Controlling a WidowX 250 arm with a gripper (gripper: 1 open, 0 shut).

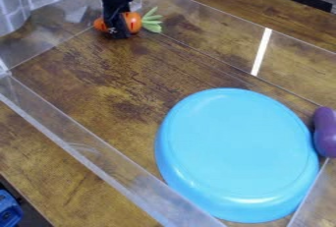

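At the top left of the camera view, my black gripper point(116, 19) is down over an orange carrot point(133, 22) with green leaves point(152, 21). Part of the carrot shows on each side of the dark fingers. Whether they are shut on it is hard to tell at this size.
A large light-blue plate point(237, 152) fills the lower right, with a purple eggplant point(324, 133) at its right beside the edge. The wooden floor point(105, 84) between carrot and plate is clear. Clear walls border the area at the left and back.
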